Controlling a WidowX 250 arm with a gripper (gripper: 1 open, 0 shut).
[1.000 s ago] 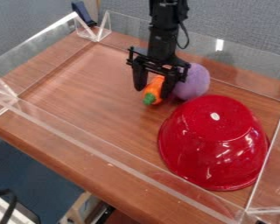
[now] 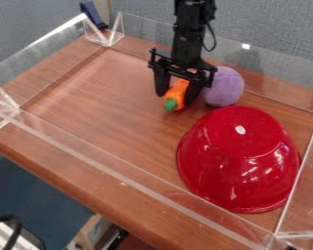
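My black gripper comes down from the top centre, low over an orange toy carrot with a green tip. The fingers are around or just above the carrot; whether they grip it is unclear. A purple ball-like object sits just behind and right of the carrot, close to it.
A large upturned red bowl fills the right front of the wooden table. Clear plastic walls border the area. The left and middle of the surface are free.
My gripper has shifted very slightly, and the carrot and purple object have moved a little to the right; otherwise little differs.
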